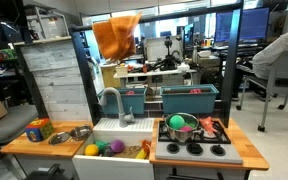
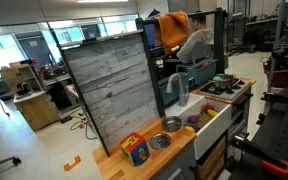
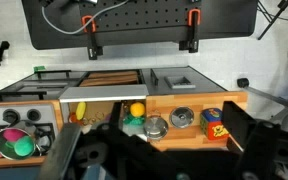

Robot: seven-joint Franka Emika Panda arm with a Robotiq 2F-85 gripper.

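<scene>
My gripper stands open at the lower edge of the wrist view, its dark fingers spread, high above the toy kitchen and with nothing visible between them. In the white sink [image 1: 94, 170] lie several toy foods, among them an orange ball [image 3: 137, 109], a purple one [image 1: 117, 146] and longish pieces. Two metal bowls, one of them the left bowl [image 1: 59, 138], rest on the wooden counter left of the sink. Beside them is a colourful box [image 1: 39, 130]. On the stove a pot [image 1: 182, 127] holds something green, with a reddish item [image 1: 207, 124] next to it.
A grey faucet [image 1: 116, 105] rises behind the sink. A blue bin [image 1: 189, 100] stands behind the stove, and an orange cloth [image 1: 116, 38] hangs from the black frame. A grey panel [image 2: 116, 85] walls the counter's back. Open air surrounds the gripper.
</scene>
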